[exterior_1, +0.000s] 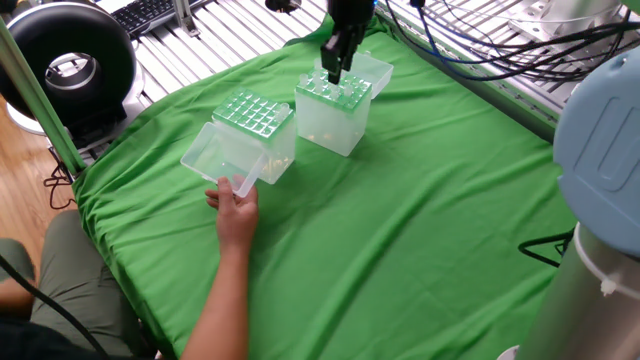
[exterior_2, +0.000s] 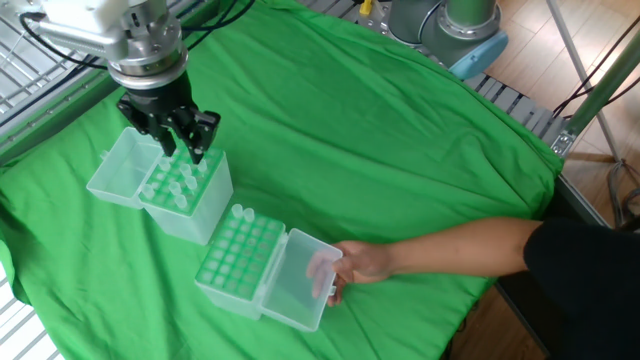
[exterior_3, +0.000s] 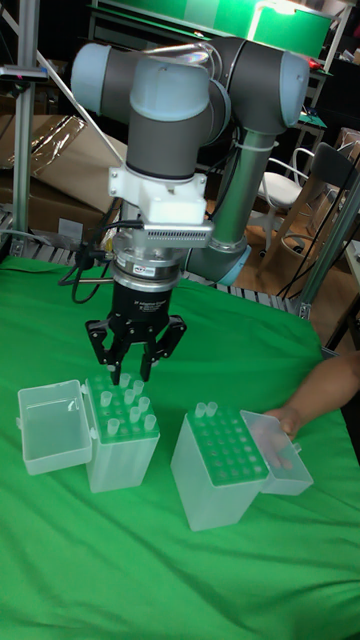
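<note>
Two clear plastic tip boxes with green racks stand upright on the green cloth, their lids swung back. One box (exterior_3: 121, 462) has several clear tips (exterior_3: 145, 405) standing in its rack. The other box (exterior_3: 216, 491) carries two tips (exterior_3: 206, 410) at one corner; its other holes look empty. Above the first box's rack, my gripper (exterior_3: 132, 378) points down with its fingers apart. A tip (exterior_3: 125, 380) shows near the gap, but I cannot tell whether the fingers touch it. In the second exterior view, the gripper (exterior_2: 184, 155) is over the rack's back edge.
A person's hand (exterior_1: 234, 203) holds the open lid (exterior_1: 222, 160) of the second box. The first box's lid (exterior_2: 125, 172) lies open on its far side. Cables (exterior_1: 510, 60) run along the table's edge. The front of the cloth (exterior_1: 420, 250) is clear and wrinkled.
</note>
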